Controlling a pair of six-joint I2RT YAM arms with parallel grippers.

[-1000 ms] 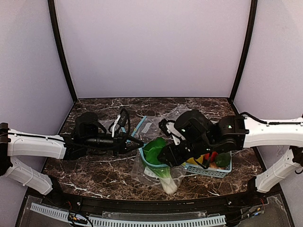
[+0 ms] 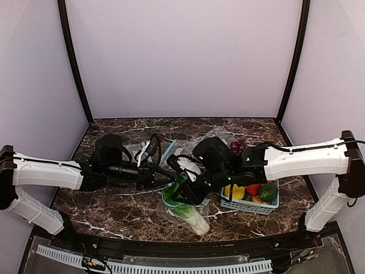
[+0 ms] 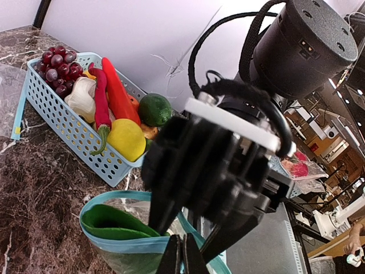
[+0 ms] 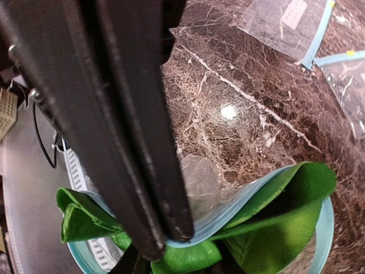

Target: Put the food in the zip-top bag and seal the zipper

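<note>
A zip bag [image 2: 174, 211] with a blue zipper rim holds a leafy bok choy [image 2: 194, 220], white stem toward the front edge, green leaves [image 4: 285, 228] poking up through the mouth. My left gripper is shut at the bag's rim [image 3: 122, 245]; whether the rim is between its fingers is unclear. My right gripper [image 2: 188, 191] is over the bag's mouth, its fingertips down among the leaves and rim; in the left wrist view they stand apart, and their tips are partly hidden.
A blue basket [image 2: 245, 205] of fruit and vegetables, with grapes, peppers and a lemon, stands at the right. More empty bags [image 4: 285, 23] lie behind on the marble table. The front left of the table is clear.
My right gripper has moved left over the bag's mouth and into the leaves, which are now more bunched and hidden. The left arm has moved slightly.
</note>
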